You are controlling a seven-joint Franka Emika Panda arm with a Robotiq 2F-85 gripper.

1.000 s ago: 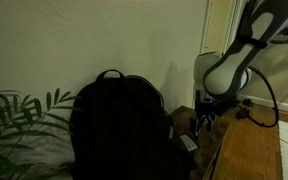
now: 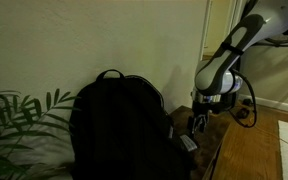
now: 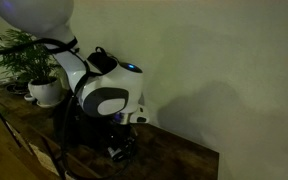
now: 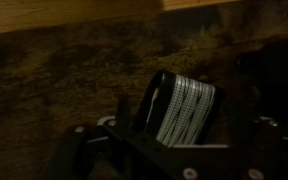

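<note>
A small dark object with a pale, finely striped face [image 4: 187,110] lies on the dark wooden surface in the wrist view. In exterior view 1 it shows as a light patch [image 2: 189,143] beside the black backpack [image 2: 119,125]. My gripper [image 2: 194,130] hangs just above and to the right of that patch, pointing down. Its dark fingers stand open at the lower part of the wrist view, with the striped object lying ahead of and between them. Whether they touch it is too dark to tell.
A potted plant in a white pot [image 3: 47,92] stands at the far end of the surface. The wall [image 3: 214,70] runs along the back. Bare dark wood [image 3: 189,158] lies to one side of the arm, and a wooden floor [image 2: 252,150] beyond the edge.
The arm has come lower and slightly leftward, bringing the gripper nearer to the striped object. The backpack and the object look unmoved.
</note>
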